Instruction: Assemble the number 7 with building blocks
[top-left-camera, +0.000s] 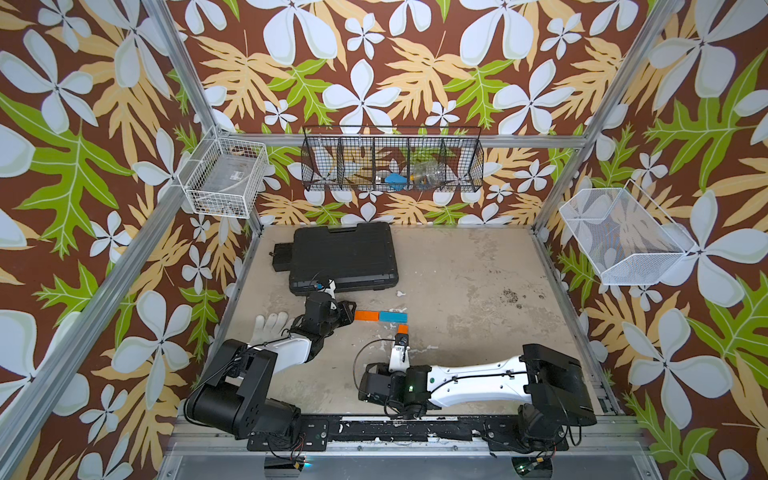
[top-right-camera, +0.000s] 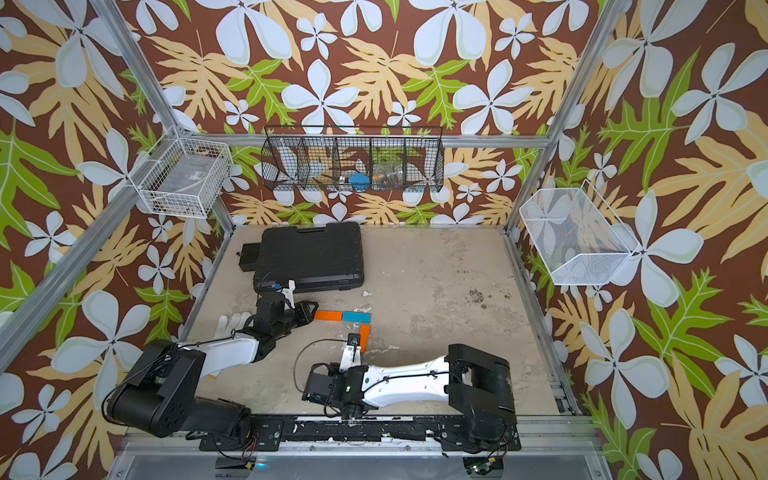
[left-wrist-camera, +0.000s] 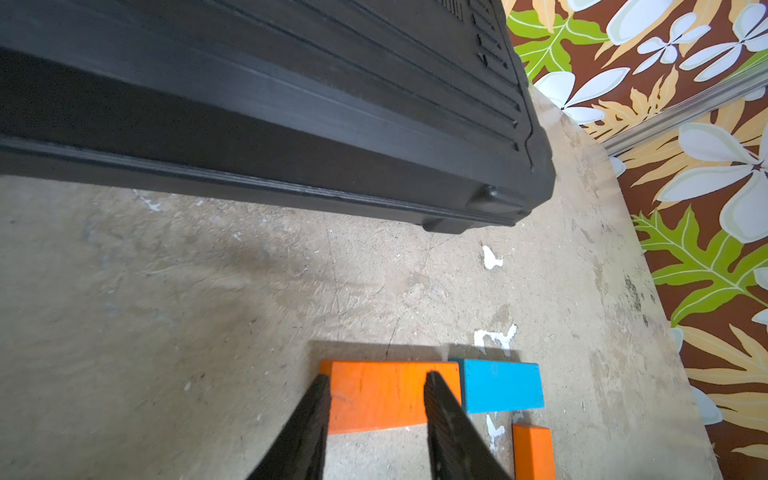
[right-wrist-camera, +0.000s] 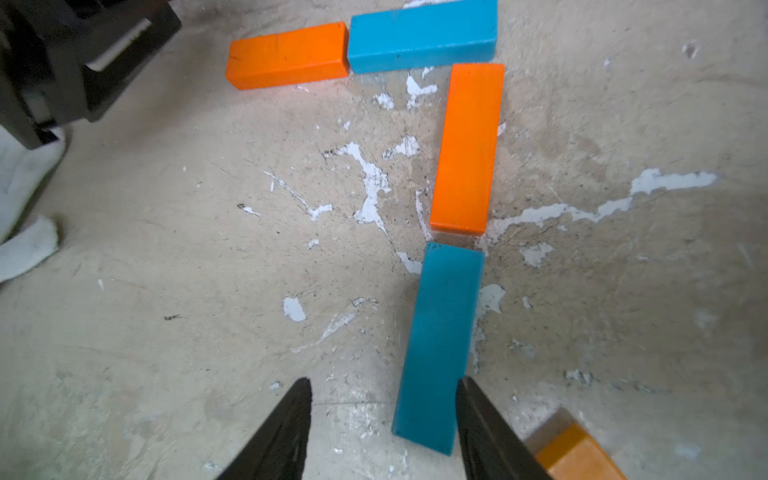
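Observation:
An orange block (left-wrist-camera: 380, 396) and a blue block (left-wrist-camera: 500, 386) form a horizontal row. From near its right end an orange block (right-wrist-camera: 468, 148) runs toward me, followed by a blue block (right-wrist-camera: 436, 344) with a small gap. A yellow-orange block (right-wrist-camera: 580, 456) lies at the bottom of the right wrist view, partly hidden. My left gripper is parted beside the row's left orange block, nothing seen held. My right gripper is open over the floor at the lower blue block, with nothing held.
A black case (top-left-camera: 342, 256) lies behind the blocks. A white glove (top-left-camera: 268, 328) is at the left. Wire baskets hang on the back rail (top-left-camera: 512, 141) and both sides. The floor's right part (top-left-camera: 496, 272) is clear.

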